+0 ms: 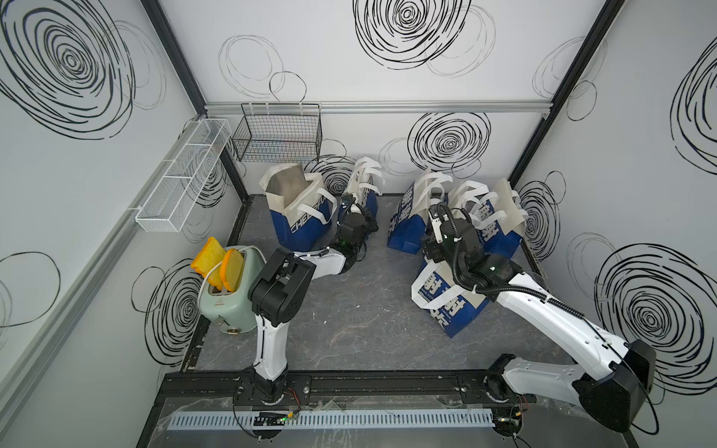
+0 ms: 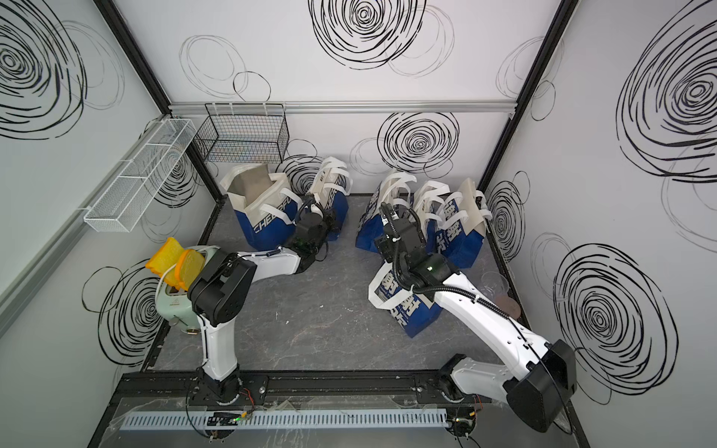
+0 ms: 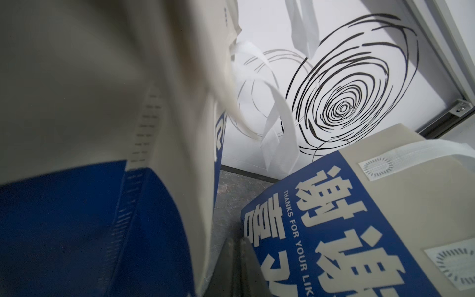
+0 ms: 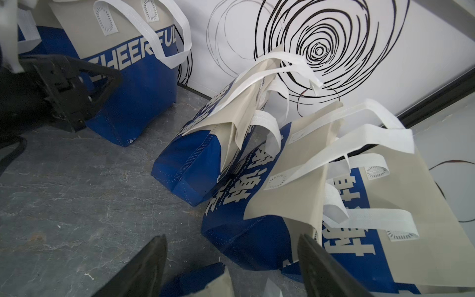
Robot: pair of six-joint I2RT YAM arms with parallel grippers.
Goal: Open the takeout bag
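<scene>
Several blue and beige takeout bags with white handles stand on the grey table. At the back left is a wide-mouthed bag point(image 1: 302, 224), with a narrower bag point(image 1: 363, 179) beside it. My left gripper is between two bags, fingers together; whatever may be between them is not visible. A blurred bag side point(image 3: 148, 222) rises close on its left, and a printed bag point(image 3: 321, 222) leans on its right. Over the right-hand group, my right gripper is open. Below its fingers, part of a low front bag point(image 4: 198, 282) shows; this bag point(image 2: 407, 306) lies tilted forward.
Three bags stand close together at the back right, including a left one point(image 4: 198, 138) and a middle one point(image 4: 262, 198). A green container point(image 1: 231, 298) with yellow items is at the left. Wire baskets point(image 1: 280, 134) hang at the back left. The middle table is clear.
</scene>
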